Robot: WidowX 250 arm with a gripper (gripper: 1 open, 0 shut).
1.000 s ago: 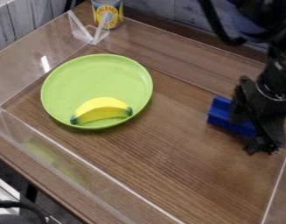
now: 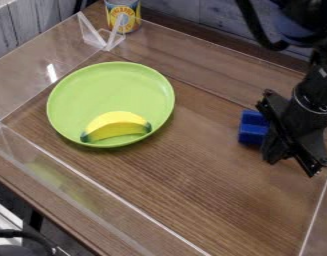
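Observation:
The black gripper [image 2: 278, 140] is low over the right side of the wooden table, at the right edge of a blue block [image 2: 251, 128], which it partly hides. Whether anything is between its fingers cannot be made out; the fingers look closed. A green plate [image 2: 110, 88] on the left holds a yellow banana [image 2: 115, 126].
A can [image 2: 123, 18] and a clear plastic piece [image 2: 102, 36] stand at the back left. A wall runs along the back. The middle and front of the wooden table [image 2: 166, 190] are clear.
Compared with a second ago, the blue block shows less, with more of it hidden by the gripper. The gripper has shifted slightly; the plate and banana are unchanged.

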